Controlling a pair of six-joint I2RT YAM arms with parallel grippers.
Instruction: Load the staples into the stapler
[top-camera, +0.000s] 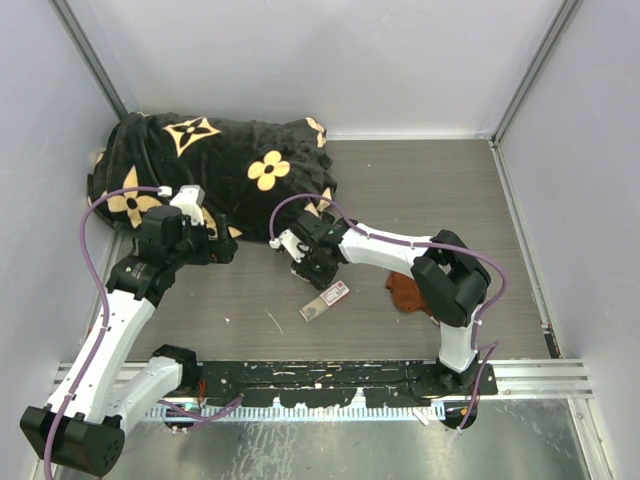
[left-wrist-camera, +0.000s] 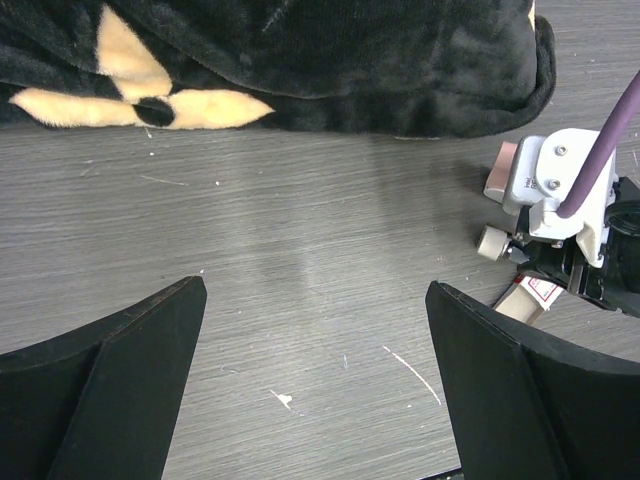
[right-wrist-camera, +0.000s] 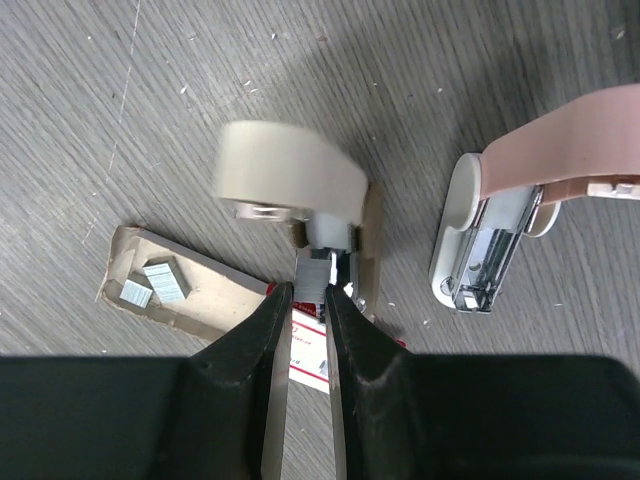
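In the right wrist view a small grey strip of staples stands at the fingertips of my right gripper, which is shut on it. Right beyond the strip is a cream stapler, partly blurred; the strip's far end overlaps its metal channel, and whether they touch I cannot tell. An open staple box lies below, with two short staple blocks in its tray. My left gripper is open and empty, over bare table to the left.
A pink stapler rests on the right with its top raised. Along the back is a dark flowered blanket. A brown item lies under the right arm. The table between the left gripper and the box is mostly clear.
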